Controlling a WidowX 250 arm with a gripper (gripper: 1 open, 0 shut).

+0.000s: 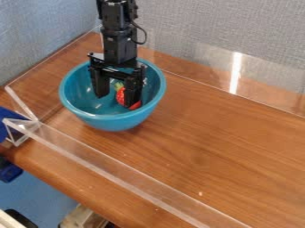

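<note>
A teal bowl (86, 102) rests on the wooden table toward the upper left of the camera view. My black gripper (117, 85) reaches down from above into the bowl, its fingers around a small red object with a green and yellowish part (131, 102), which looks like a toy strawberry. The gripper partly hides this object, and I cannot tell whether the fingers touch it.
The table (220, 151) is clear to the right. Grey padded walls stand behind and left. A transparent edge strip runs along the near left, with a blue item (10, 120) beside it.
</note>
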